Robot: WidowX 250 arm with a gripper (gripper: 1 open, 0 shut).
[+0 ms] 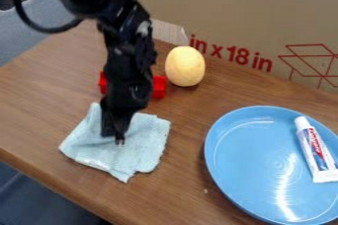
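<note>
A pale blue-white cloth (103, 152) lies crumpled on the wooden table near its front left edge. The black gripper (119, 137) points down onto the middle of it, its tips at the cloth. It looks shut; whether any fabric is between the fingertips is too small to tell.
A red object (158, 87) is partly hidden behind the arm, with a yellow egg-shaped item (185, 66) to its right. A blue plate (259, 180) holding a toothpaste tube (315, 151) is at the right. A cardboard box (251, 17) stands behind. The table's left part (46, 101) is otherwise clear.
</note>
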